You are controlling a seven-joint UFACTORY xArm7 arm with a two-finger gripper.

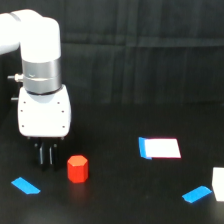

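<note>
My white gripper (47, 156) points down at the left of the camera view, low over the black table. Its dark fingers stand a little apart, with nothing but a gap showing between them. A red block (77, 169) with a six-sided outline rests on the table just right of the fingers, apart from them. Whether the fingertips touch the table cannot be told.
Flat on the table lie a blue piece (25, 186) at front left and another blue piece (196, 194) at front right. Farther back is a white card (163, 149) with blue and red edges. A white object (218, 184) is cut off at the right edge. The middle is clear.
</note>
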